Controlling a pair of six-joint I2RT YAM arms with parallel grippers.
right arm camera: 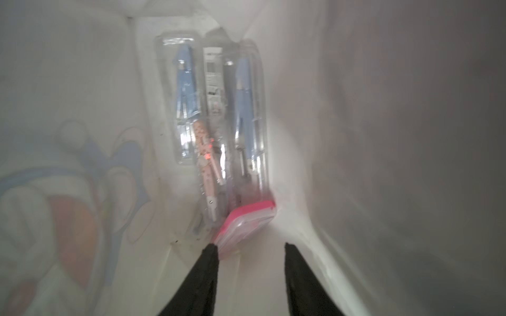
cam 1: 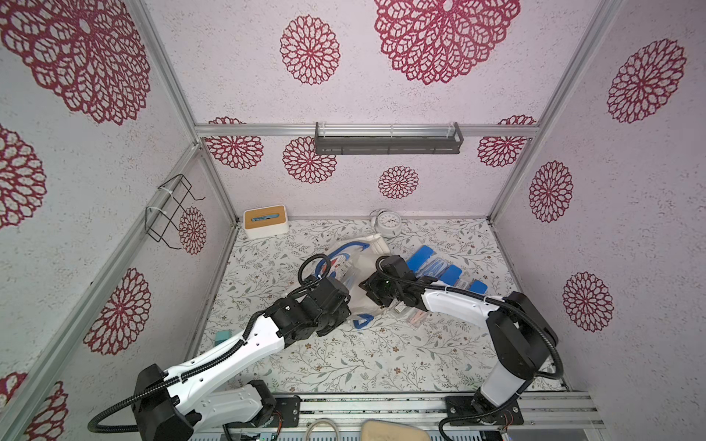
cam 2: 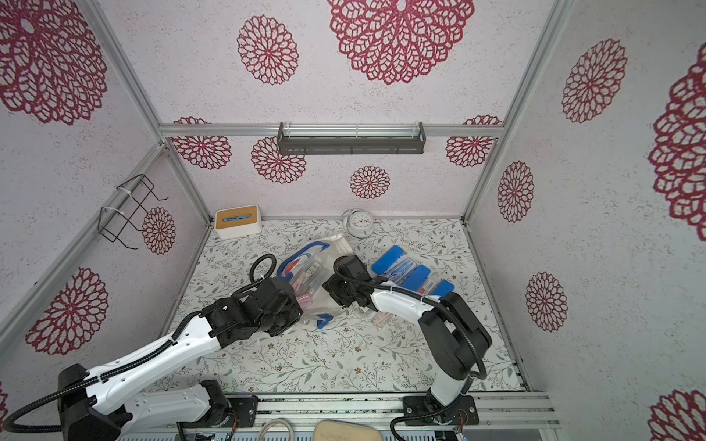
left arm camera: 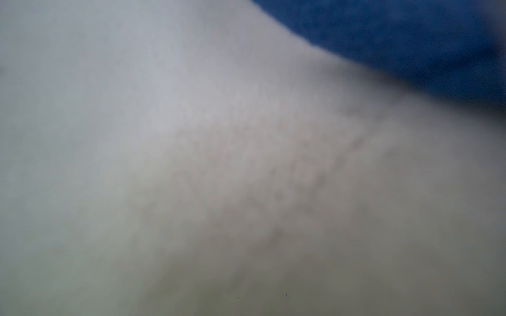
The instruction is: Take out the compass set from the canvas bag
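The white canvas bag (cam 1: 360,250) with blue handles lies open at the table's middle. Inside it, the right wrist view shows clear compass cases (right arm camera: 245,115) and a pink-edged case (right arm camera: 243,221). My right gripper is at the bag's mouth, parted, with nothing between its blurred fingertips. My left gripper (cam 1: 334,317) is at the bag's left front; its wrist view shows only blurred pale and blue fabric, so its fingers are hidden.
Several blue-and-clear cases (cam 1: 420,257) lie right of the bag. A white box (cam 1: 266,229) stands back left, a round white clock (cam 1: 388,222) behind the bag. The front of the table is mostly clear.
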